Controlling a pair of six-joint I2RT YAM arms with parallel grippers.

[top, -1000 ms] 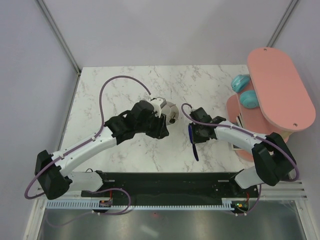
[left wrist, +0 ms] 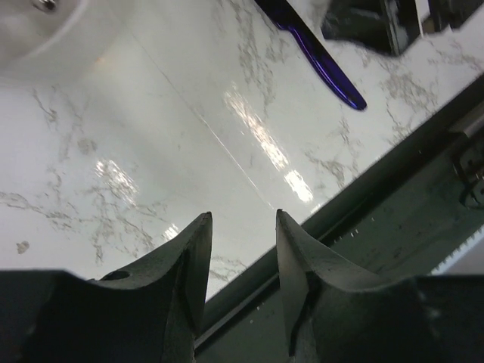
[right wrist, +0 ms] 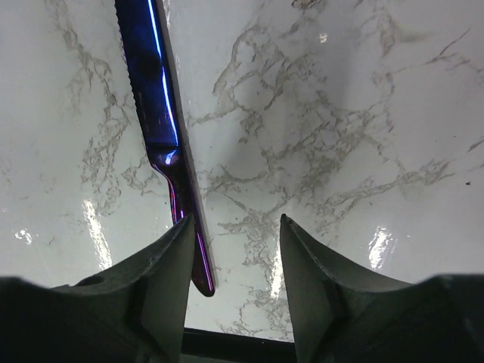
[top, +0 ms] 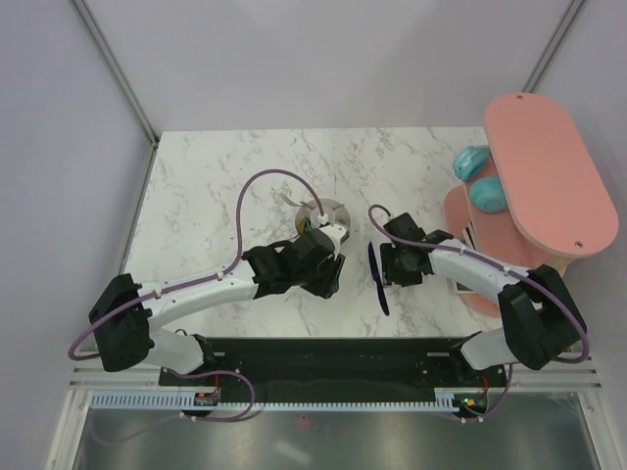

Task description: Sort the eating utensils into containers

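A dark blue-purple knife [top: 381, 295] lies on the marbled table, its handle towards the front edge. My right gripper stands open over the table just right of it; in the right wrist view the left finger overlaps the edge of the knife's handle [right wrist: 203, 274], and the space between the fingers shows the handle's end beside that finger. My left gripper is open and empty, left of the knife and in front of a round divided container [top: 336, 212]. The container's pale wall [left wrist: 72, 57] shows in the left wrist view. Parts of the container are hidden by the left arm.
Pink shelving [top: 554, 176] with teal objects [top: 488, 194] rises on the right behind the right arm. Both grippers are close together near the front, with the knife between them. The table's back and left are clear.
My left gripper has moved to the right and forward from beside the container. The right gripper has shifted slightly right, off the knife, which lies where it was.
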